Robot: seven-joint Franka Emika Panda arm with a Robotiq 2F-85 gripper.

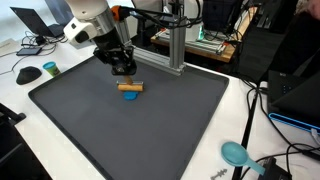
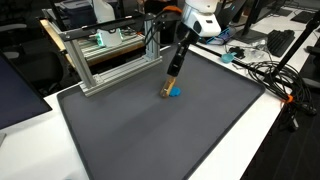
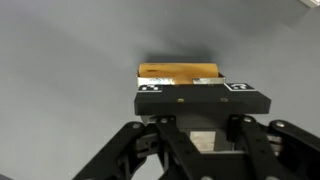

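Note:
An orange-brown piece (image 1: 131,87) with a rounded, bar-like shape is low over the dark grey tabletop in exterior view 1. My gripper (image 1: 126,74) points down at it and is shut on it. Exterior view 2 shows the same piece (image 2: 167,88) below the black gripper (image 2: 171,78). Just beside it, a small blue object (image 2: 175,92) rests on the table. In the wrist view the orange piece (image 3: 178,71) shows a silvery patch, and the black marker-patterned bar hides its near part. Whether it touches the table is hard to tell.
The grey tabletop (image 1: 120,130) is bare in front and to the right. A metal frame (image 2: 120,75) stands at the table's edge. Off the work surface are a green cup (image 1: 51,69) and a turquoise round object (image 1: 236,155).

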